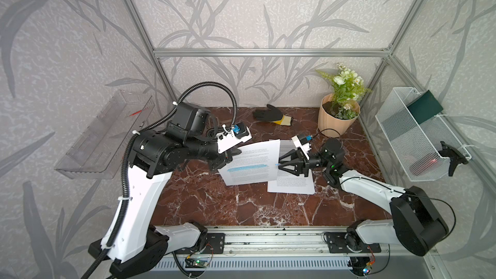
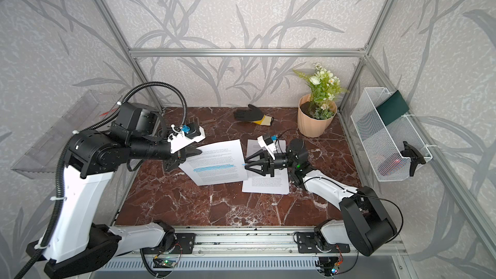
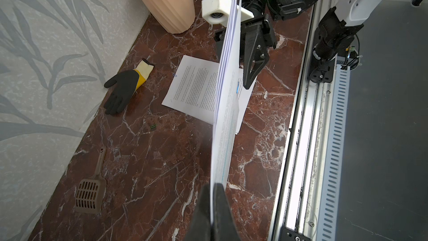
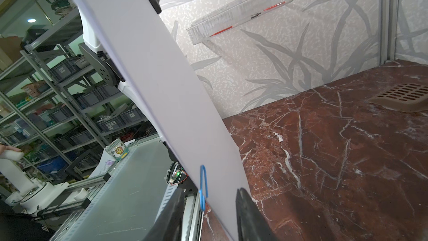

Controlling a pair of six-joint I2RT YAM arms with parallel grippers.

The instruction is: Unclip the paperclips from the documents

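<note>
A sheaf of printed pages [image 1: 251, 163] with a blue highlighted band is held up over the table. My left gripper is shut on its left edge. A blue paperclip [image 4: 203, 189] sits on the sheaf's right edge. My right gripper stands part open there, its fingers on either side of the sheaf's edge, with the clip just ahead of the tips and apart from them. Other printed sheets [image 2: 266, 183] lie flat on the table beneath the right gripper.
A plant pot [image 1: 334, 116] stands at the back right, a work glove [image 1: 271, 115] at the back, and a brown slotted spatula [image 3: 90, 192] farther left. A white mesh basket [image 1: 413, 139] and a clear tray [image 1: 103, 139] flank the table. The front of the table is clear.
</note>
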